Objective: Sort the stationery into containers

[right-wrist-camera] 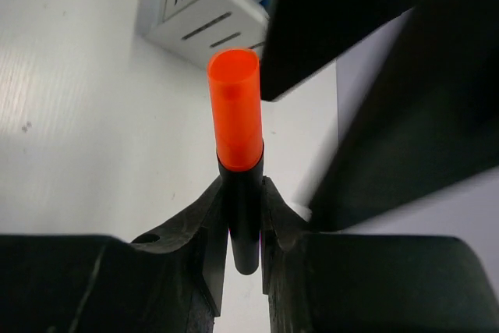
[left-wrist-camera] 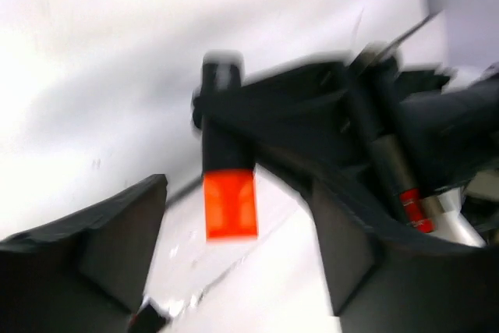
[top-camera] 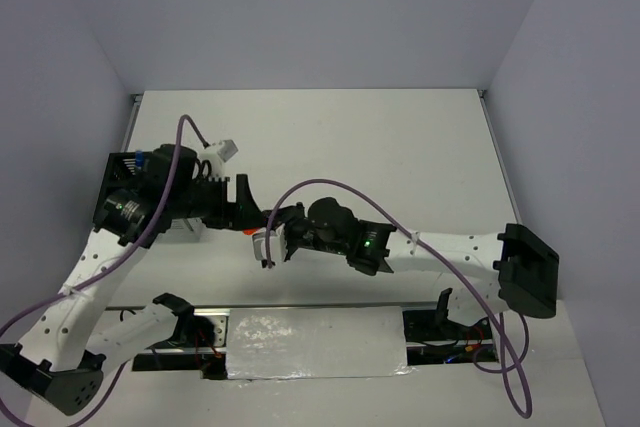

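A marker with a black body and an orange end (left-wrist-camera: 231, 204) is gripped by its black part in my right gripper, whose fingers press against both sides. The orange end (right-wrist-camera: 235, 111) points up and free in the right wrist view. My left gripper has its fingers spread apart, the orange end between them with clear gaps at either side. From above, both grippers meet left of the table's middle, where a bit of orange (top-camera: 250, 231) shows beneath the left gripper (top-camera: 248, 212). Most of the marker is hidden there.
A black compartment container (top-camera: 118, 169) stands at the left edge, partly covered by my left arm. A white slotted basket (right-wrist-camera: 207, 17) with something blue in it shows in the right wrist view. The table's middle and right back (top-camera: 370, 152) are bare.
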